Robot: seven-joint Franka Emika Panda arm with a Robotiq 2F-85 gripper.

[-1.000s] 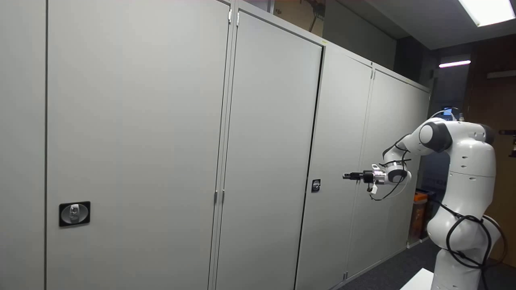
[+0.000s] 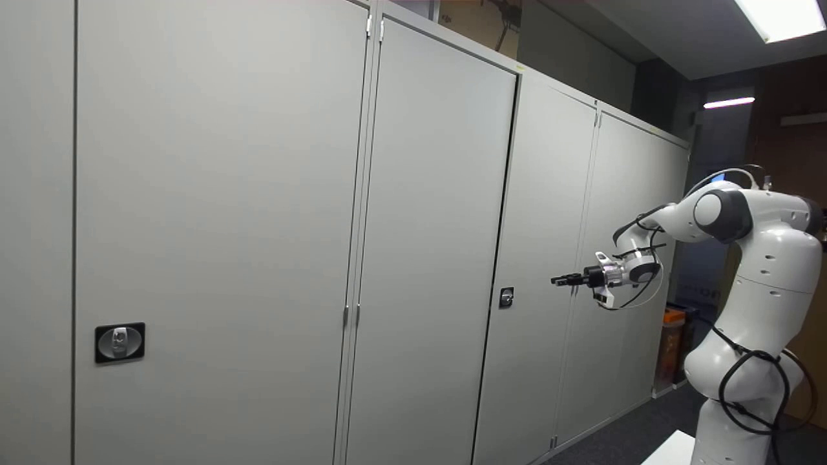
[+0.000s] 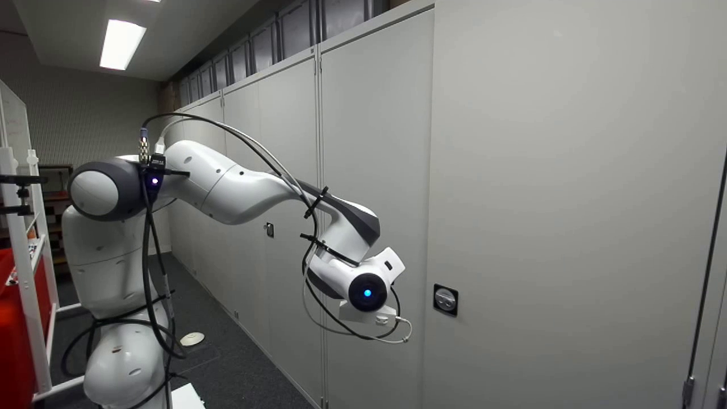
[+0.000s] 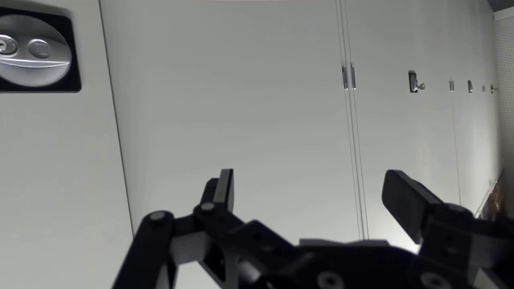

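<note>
A grey cabinet door [image 2: 543,201] carries a round silver handle [image 2: 506,298] in a black square plate. My gripper [image 2: 554,280] is held out in front of the cabinets, to the right of that handle in exterior view 1 and apart from it. In the wrist view the fingers of my gripper stand wide open, with bare cabinet front behind the gap. A handle [image 4: 36,50] with a keyhole shows at the upper left there, cut off by the frame's edge. Exterior view 2 shows a handle [image 3: 446,300] right of my wrist, which hides the fingers.
Closed cabinets run along the wall, with more handles farther off; a key [image 4: 422,86] hangs from one of them. An orange bin [image 2: 671,341] stands at the far end. A white rack [image 3: 34,272] is behind the arm. Between arm and doors the space is clear.
The upper arm has leaned back to the right and its elbow sits a little higher. My wrist has turned, while the gripper stays at nearly the same spot before the cabinets.
</note>
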